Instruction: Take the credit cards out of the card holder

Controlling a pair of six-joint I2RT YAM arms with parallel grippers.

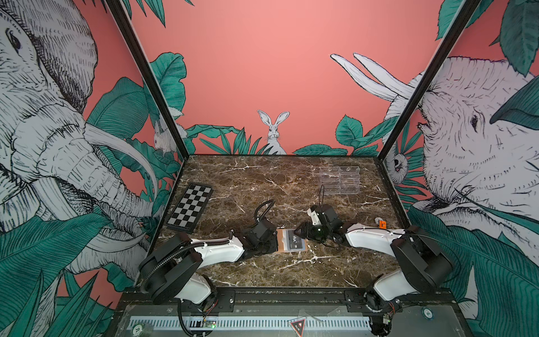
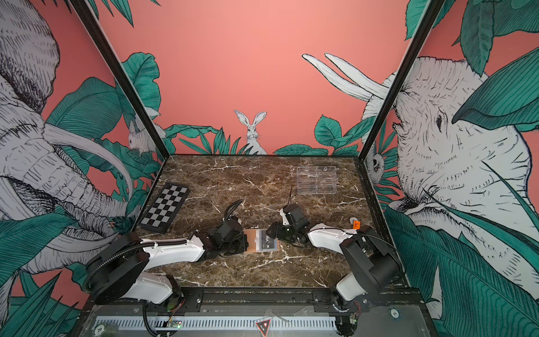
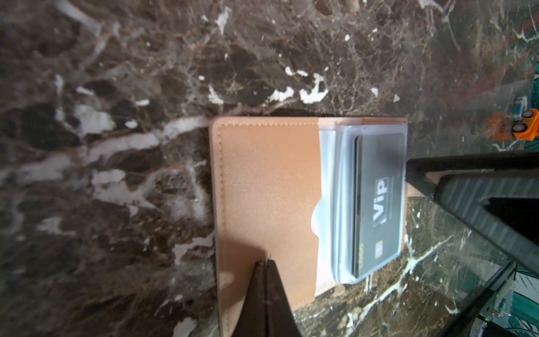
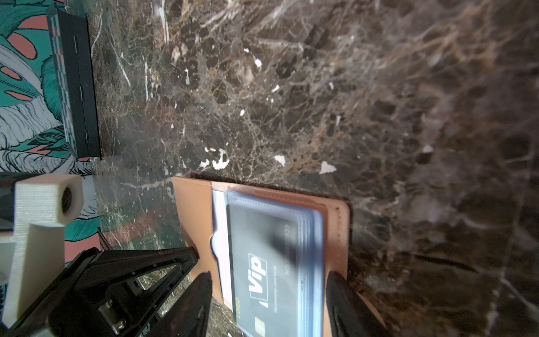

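Note:
The tan card holder point(image 3: 264, 185) lies spread open on the marble table, its clear sleeves facing up. Inside the top sleeve is a dark grey "Vip" credit card point(image 3: 381, 196). My left gripper is shut, its tips over the tan flap with nothing visible between them. Above the sleeve side of the holder, my right gripper stands open, one finger on either side of the card and sleeves in the right wrist view. From the frames I cannot tell whether its fingers touch the holder. The lower end of the card is cut off in that view.
A clear divided tray point(image 1: 339, 180) stands at the back right. The black-and-white checkerboard point(image 1: 191, 206) lies at the left edge, and a small orange toy point(image 1: 382, 224) sits at the right. Between them the table's back middle is bare.

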